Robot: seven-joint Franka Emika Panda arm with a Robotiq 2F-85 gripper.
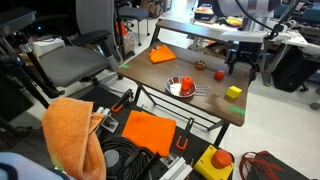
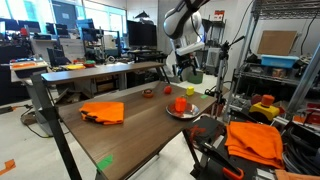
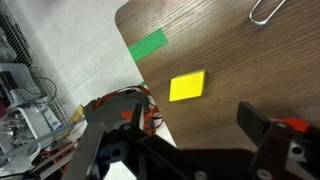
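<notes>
My gripper is open, its two dark fingers wide apart with nothing between them. In exterior view 1 the gripper (image 1: 244,68) hangs above the table's right end, pointing down. A yellow block (image 1: 234,92) lies on the wooden table (image 1: 150,72) near its right end. In the wrist view that yellow block (image 3: 187,86) shows ahead of the fingers, apart from them. A red ball (image 1: 219,75) sits farther back on the table; part of a red object (image 3: 296,124) shows beside the right finger.
A white pan (image 1: 171,88) holding red items (image 1: 186,84) stands mid-table. An orange cloth (image 1: 160,54) lies at the far left end, and a small brown object (image 1: 200,65) near the back edge. Green tape (image 3: 149,44) marks the table edge. Bare wood surrounds the yellow block.
</notes>
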